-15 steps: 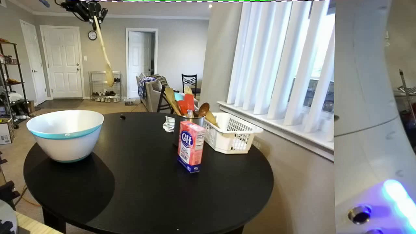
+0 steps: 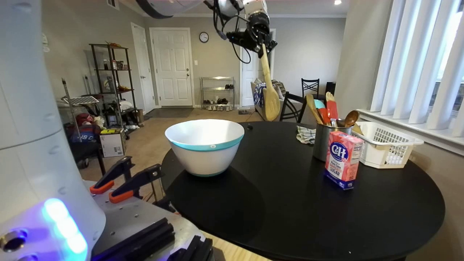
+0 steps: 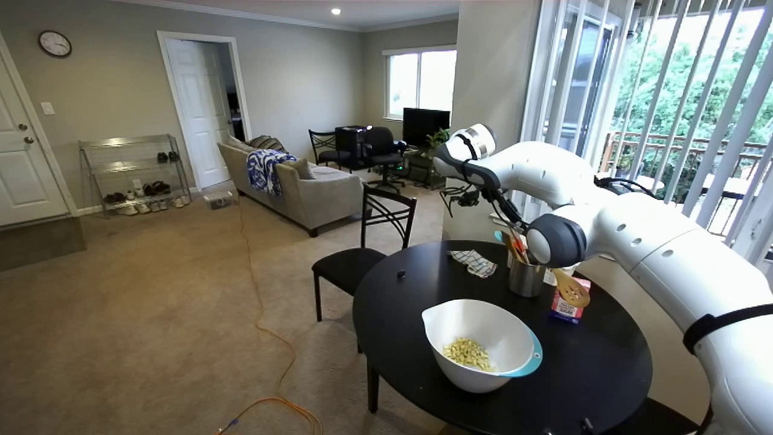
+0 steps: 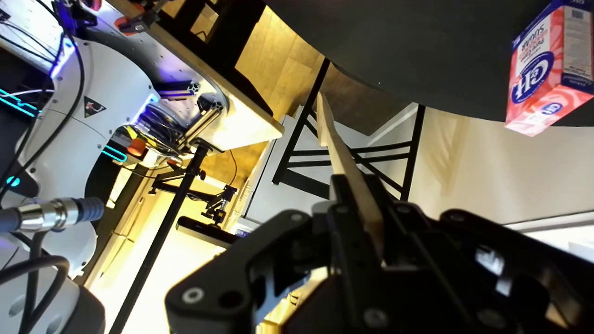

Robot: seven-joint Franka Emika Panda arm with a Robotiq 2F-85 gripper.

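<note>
A light wooden spoon (image 2: 272, 102) hangs head down from my gripper (image 2: 262, 48), which is shut on its handle high above the table. Its slotted head (image 3: 572, 289) overlaps the sugar box in exterior view 2. The wrist view shows the pale handle (image 4: 348, 161) running out from between the black fingers. Well to the left of the spoon in exterior view 1 is a white bowl (image 2: 206, 156) with a teal rim band. Pale chopped pieces (image 3: 468, 354) lie in the bowl. In exterior view 2 the arm hides most of the gripper.
A metal utensil holder (image 2: 322, 141) full of spoons and spatulas stands behind a pink sugar box (image 2: 343, 158). Beside them are a white basket (image 2: 387, 145) and a checked cloth (image 2: 305, 135). The black table (image 2: 282, 200) is bare between bowl and box.
Relative to the bowl and box, my gripper and the spoon have moved right and lower in view, and the spoon looks larger. It remains gripped.
</note>
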